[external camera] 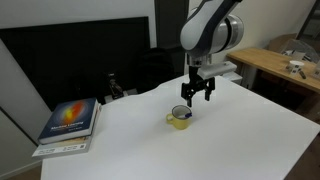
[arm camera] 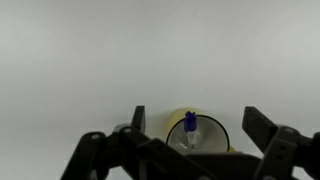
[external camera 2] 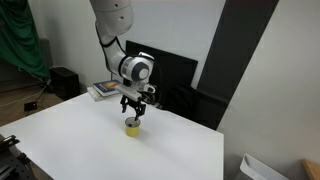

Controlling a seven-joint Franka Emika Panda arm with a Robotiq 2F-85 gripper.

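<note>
A yellow mug (external camera: 180, 118) stands upright on the white table, its handle toward the left in exterior view 1. Inside it, the wrist view shows a small marker-like item with a blue end (arm camera: 190, 122), leaning in the mug (arm camera: 208, 130). My gripper (external camera: 198, 92) is open above the mug, pointing down, with nothing between its fingers. In the wrist view the two fingertips (arm camera: 138, 120) lie spread on either side of the mug's opening, and the gripper body hides its lower part. Exterior view 2 has the mug (external camera 2: 132, 128) just below the gripper (external camera 2: 132, 104).
A stack of books (external camera: 68, 125) lies at the left of the table in exterior view 1. Behind the table stands a black panel (external camera: 80, 60). Bare white tabletop (external camera: 120, 150) surrounds the mug. A wooden table (external camera: 275, 65) is at the back right.
</note>
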